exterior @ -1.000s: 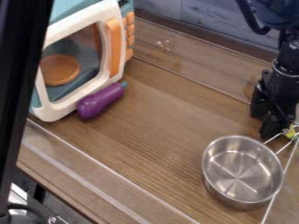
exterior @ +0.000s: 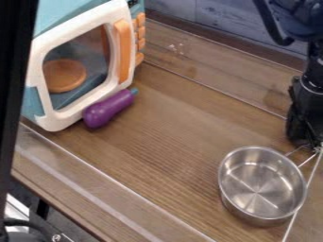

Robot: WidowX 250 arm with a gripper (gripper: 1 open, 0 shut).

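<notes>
The black gripper [exterior: 303,113] is at the right edge of the camera view, mostly cropped, above the wire handle of a steel pot [exterior: 262,184] on the wooden counter. Whether its fingers are open or shut is hard to see. A purple eggplant [exterior: 109,109] lies at the left, beside a toy microwave [exterior: 38,28] whose window shows an orange disc [exterior: 66,74] inside.
The middle of the wooden counter [exterior: 164,142] is bare. A grey plank wall runs along the back, and the counter's front edge crosses the lower left.
The gripper and arm have moved right, further out of view. The pot, eggplant and microwave stay where they were.
</notes>
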